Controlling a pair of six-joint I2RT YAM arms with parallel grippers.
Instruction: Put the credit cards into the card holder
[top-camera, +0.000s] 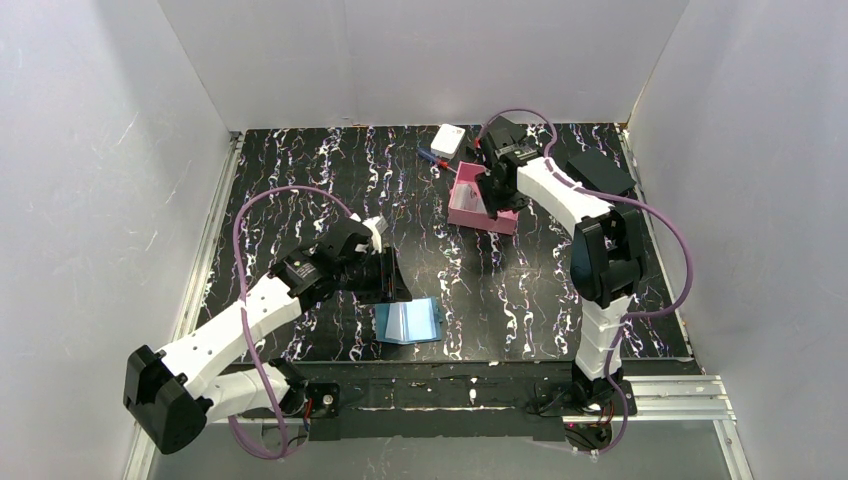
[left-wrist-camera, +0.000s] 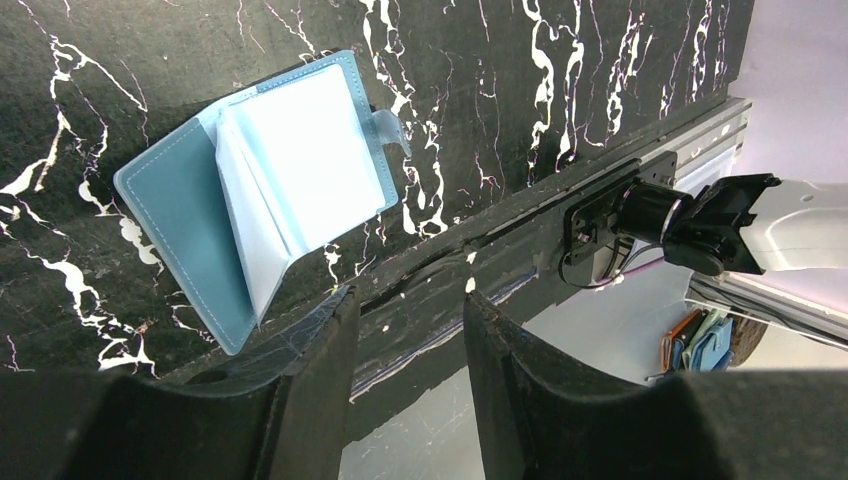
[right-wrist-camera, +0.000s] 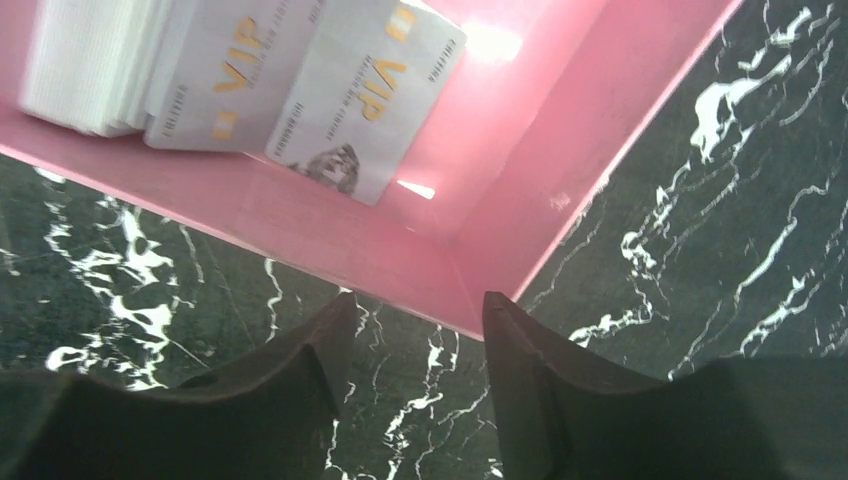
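Note:
The pale blue card holder (left-wrist-camera: 175, 215) lies opened on the table, its clear sleeves (left-wrist-camera: 315, 150) partly raised. Beside it, my left gripper is open, with nothing between its fingers. Silver VIP cards (right-wrist-camera: 370, 95) lie spread inside a pink box (right-wrist-camera: 555, 190), next to a stack of white-edged cards (right-wrist-camera: 90, 60). Over the box's near corner, my right gripper is open and holds no card; whether a finger touches the box wall I cannot tell. From above, the arm covers part of the box (top-camera: 482, 222).
At the back stand a white box (top-camera: 448, 140) and a blue-and-red tool (top-camera: 436, 159). A dark flat case (top-camera: 600, 172) lies at the far right. Bare table (top-camera: 320, 165) spreads across the left and around the pink box.

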